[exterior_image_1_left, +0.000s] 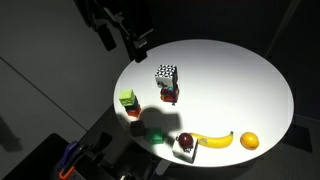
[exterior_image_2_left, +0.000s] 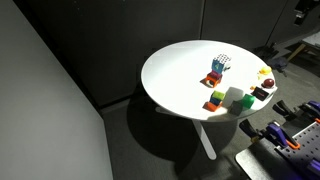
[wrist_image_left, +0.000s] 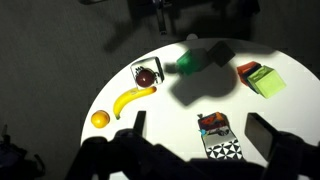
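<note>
Above the round white table (exterior_image_1_left: 235, 85), my gripper (exterior_image_1_left: 123, 46) is open, its fingers apart and empty. A stack with a black-and-white checkered block (exterior_image_1_left: 167, 74) on top and a red block (exterior_image_1_left: 170, 96) at its base stands on the table. In the wrist view this checkered block (wrist_image_left: 224, 150) appears low, between the fingers but well beneath them. Left of it in exterior view 1, a lime-green block (exterior_image_1_left: 127, 97) tops another red-based stack. A green block (exterior_image_1_left: 153, 135) and a black block (exterior_image_1_left: 137, 129) lie near the front edge.
A dark red ball (exterior_image_1_left: 185, 141) rests on a white box (exterior_image_1_left: 186, 155) at the near edge. Beside it lie a yellow banana (exterior_image_1_left: 212, 140) and an orange (exterior_image_1_left: 249, 140). The table's far and right areas are bare.
</note>
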